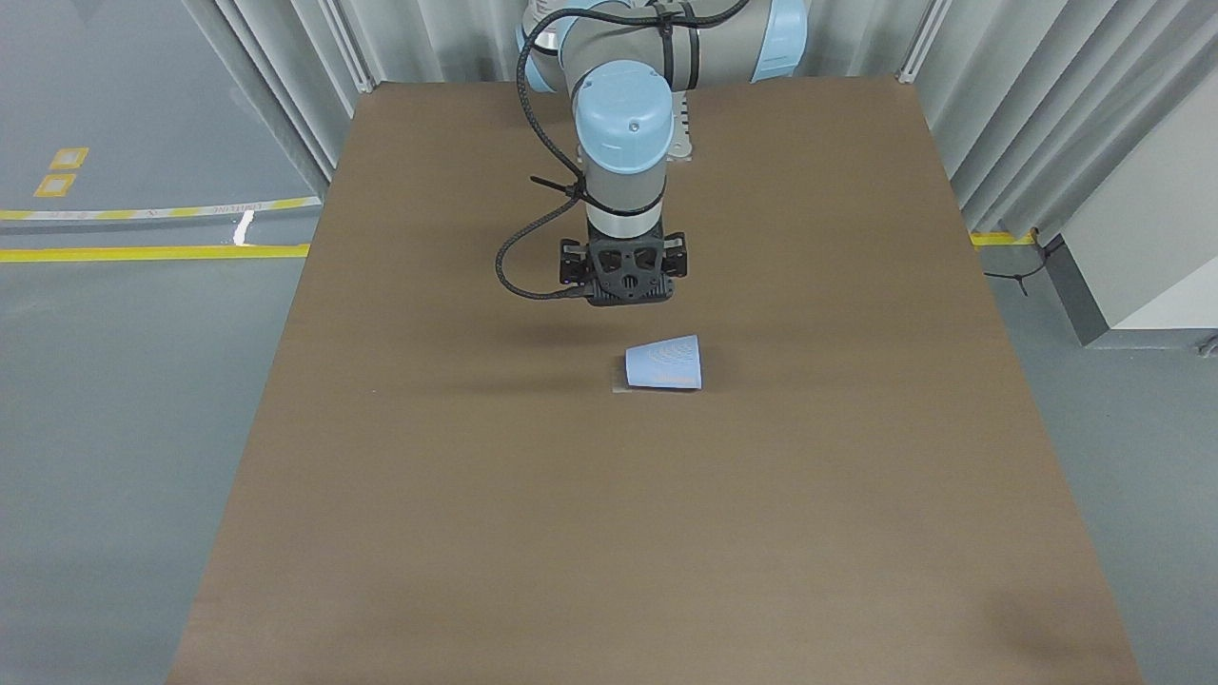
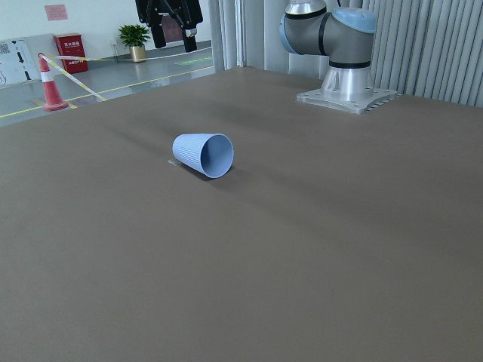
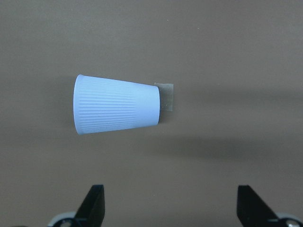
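A light blue ribbed cup [image 1: 663, 363] lies on its side on the brown table [image 1: 480, 479], over a small translucent patch [image 3: 166, 97]. In the left view the cup [image 2: 192, 154] shows its open mouth facing the camera's right. My gripper hangs above and apart from it; in the wrist view its two black fingers stand wide open at the bottom corners, nothing between them but table, with the cup beyond them.
The rest of the tabletop is clear. The arm's metal base plate [image 2: 309, 99] stands at the back, before grey curtains. Outside the table are floor, a cone and a plant.
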